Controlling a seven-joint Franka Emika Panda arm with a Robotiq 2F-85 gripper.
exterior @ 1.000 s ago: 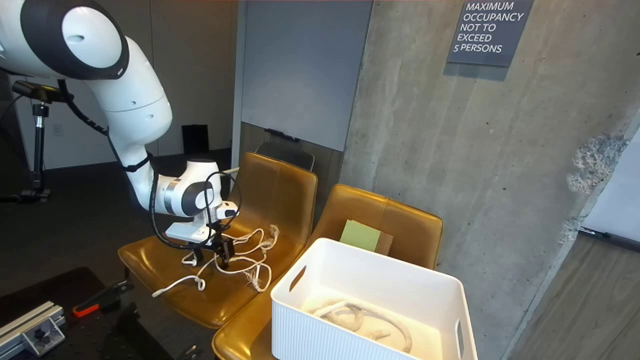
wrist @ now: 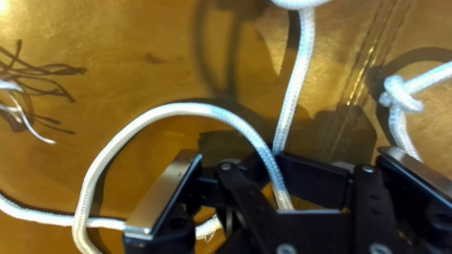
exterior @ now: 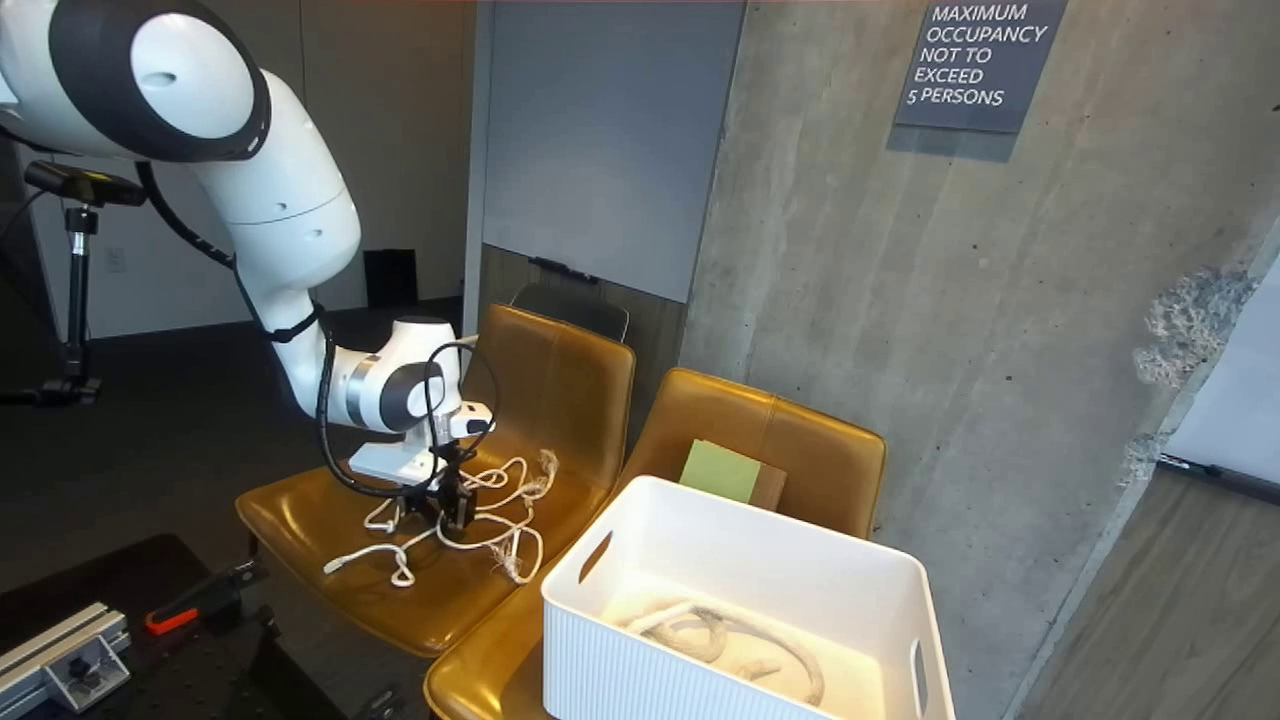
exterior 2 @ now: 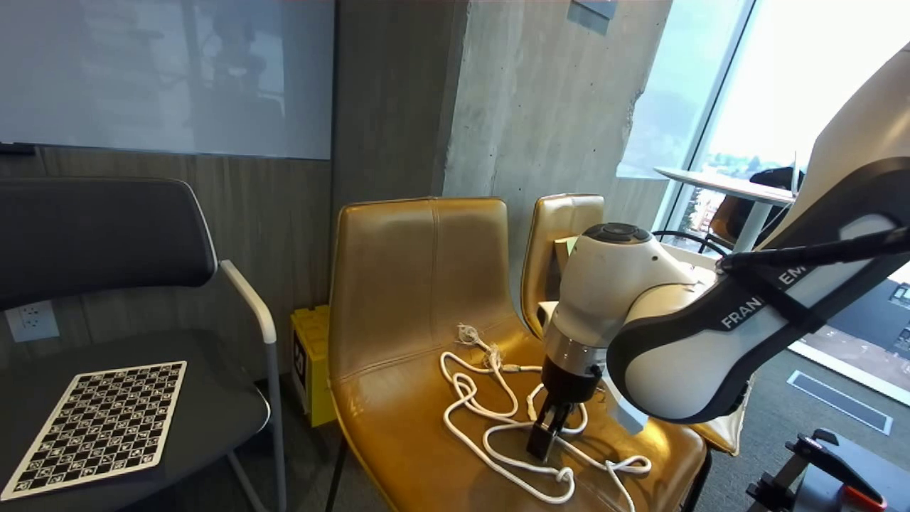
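Note:
White rope (wrist: pixel 295 80) lies in loose loops over the seat of a tan leather chair (exterior 2: pixel 424 281). In the exterior views my gripper (exterior 2: pixel 542 444) points down, low over the seat among the loops. Its fingers are closed in the wrist view. One strand runs down to where the fingertips meet and looks pinched there, while a second loop of the rope (wrist: pixel 182 108) crosses in front of the fingers. A knot (wrist: pixel 400 94) shows at the right, and frayed strands at the left edge. The gripper body hides some rope beneath it.
A white bin (exterior: pixel 744 528) with rope pieces inside stands on the neighbouring tan chair (exterior: pixel 780 444), to the right. Behind it are a green block (exterior: pixel 720 470) and a brown one. A cable (exterior: pixel 321 396) loops around the arm's wrist.
My arm and gripper have shifted a little to the right in exterior view 1. The rope's near-left end has slid right and slightly up across the seat; the bin is unmoved.

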